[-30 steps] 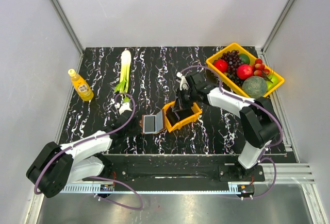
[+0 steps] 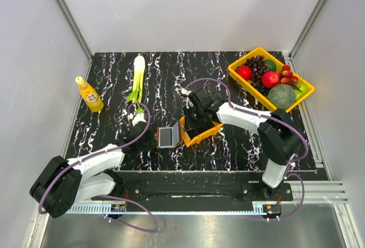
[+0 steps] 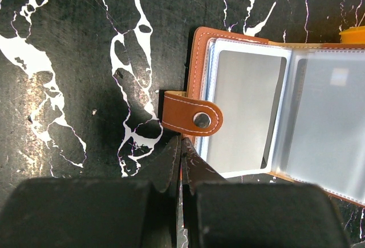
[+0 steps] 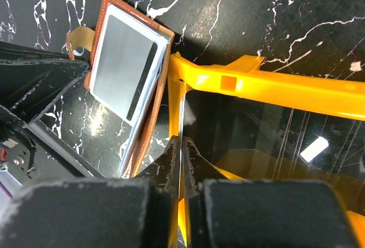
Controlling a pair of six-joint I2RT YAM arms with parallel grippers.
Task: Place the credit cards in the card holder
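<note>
The card holder, brown leather with clear sleeves, lies open on the black marbled table, its snap strap on the left side. My left gripper is shut at its left leather edge just below the strap and appears to pinch it. My right gripper is shut at the inner left wall of the small yellow box. A thin pale edge runs up from its fingertips; I cannot tell what it is, and nothing shows clearly between them. No separate card can be made out in the dark box.
A yellow fruit crate stands at the back right. A yellow bottle and a leek lie at the back left. The small box stands close to the holder's right side. The back middle of the table is clear.
My right gripper has moved left inside the small yellow box over the last second, to its left wall. The left arm and the holder have not moved.
</note>
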